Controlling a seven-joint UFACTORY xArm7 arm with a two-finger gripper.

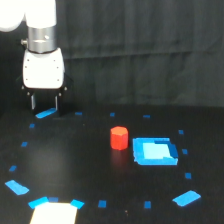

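Note:
A small red block (119, 138) sits on the black table, right of the middle of the view. Just right of it lies a shallow blue tray (140, 158) with a white floor; nothing shows inside. My gripper (44, 103) points down at the upper left, well away from the block and the tray. Its two dark fingers stand apart, with no object visible between them. Whether its fingertips touch the table is hard to tell.
Blue tape marks lie about the table, including a strip (46, 113) near the gripper and another (186, 198) at the lower right. A pale object (53, 213) is cut off by the bottom edge. Dark curtains hang behind. Open table separates gripper and block.

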